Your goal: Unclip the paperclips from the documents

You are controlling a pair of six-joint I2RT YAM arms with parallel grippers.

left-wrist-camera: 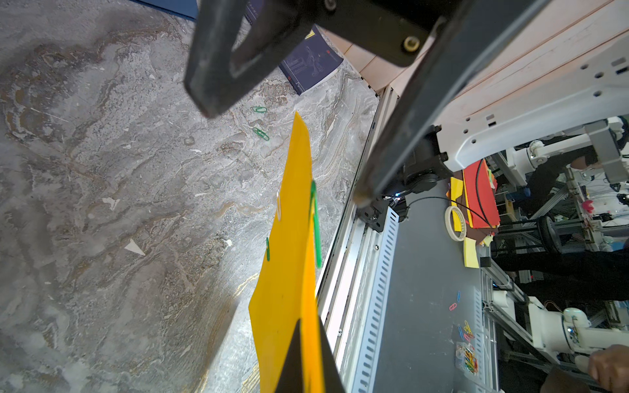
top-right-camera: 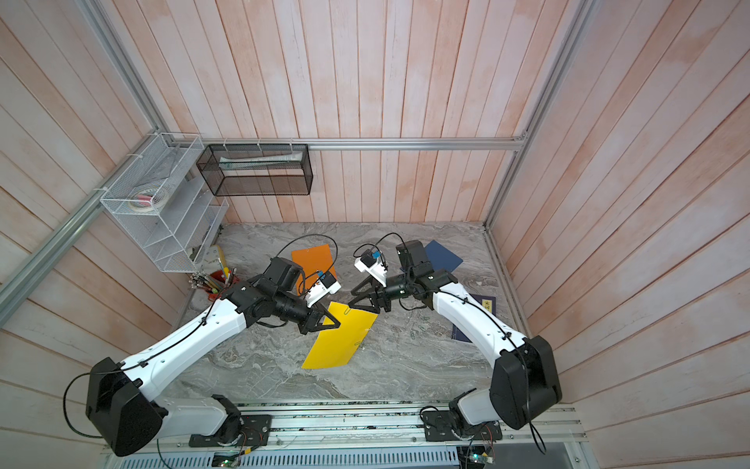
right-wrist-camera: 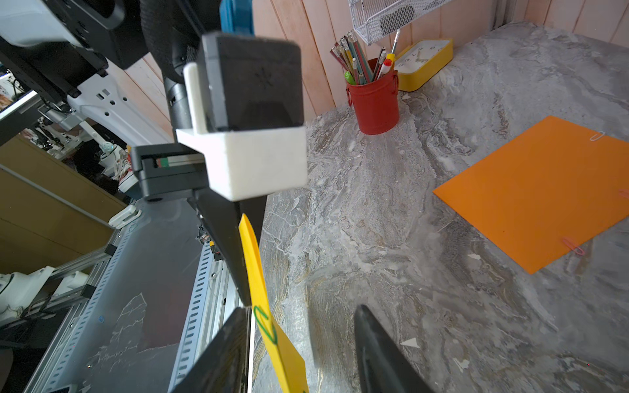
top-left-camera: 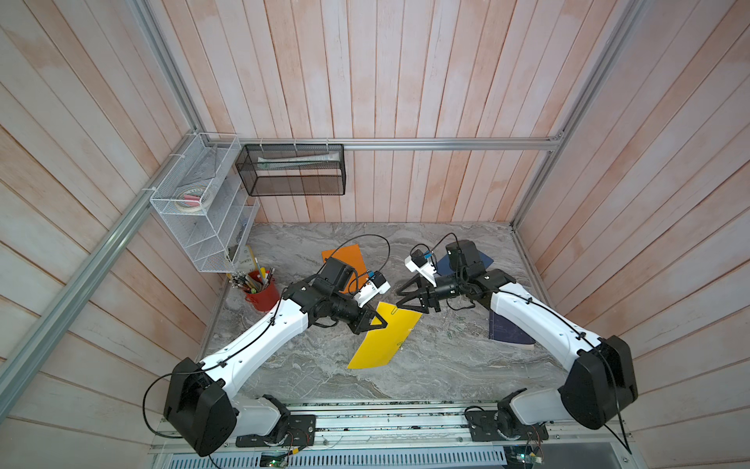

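Observation:
A yellow document hangs above the table, my left gripper shut on its edge. In the left wrist view, a green paperclip sticks out on the sheet's right face, and a small green clip and a pale clip show at its left edge. My right gripper is part open at the sheet's top corner. In the right wrist view its fingers stand either side of the sheet, which bears a green clip; contact cannot be told.
Two loose green clips lie on the table. An orange document with several clips lies at the back, a dark blue one at back right. A red pen bucket stands at the left. The front of the table is clear.

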